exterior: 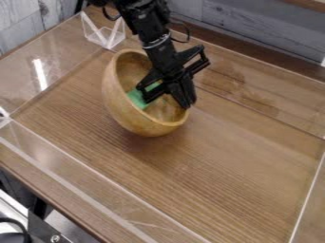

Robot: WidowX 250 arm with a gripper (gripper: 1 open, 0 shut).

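Note:
A tan bowl (pixel 132 112) is tipped on its side over the wooden table, in the middle-left of the camera view. The black arm reaches down from the top to it, with the gripper (pixel 168 82) at the bowl's upper right rim. A green object (pixel 137 98) is partly visible inside the bowl, largely hidden by the rim and the gripper. The gripper looks shut, but whether the rim is between its fingers is hard to tell.
The wooden table (pixel 222 176) is clear at the right and front. A clear plastic item (pixel 28 125) lies at the left edge, and a dark object (pixel 10 228) shows at the lower left corner.

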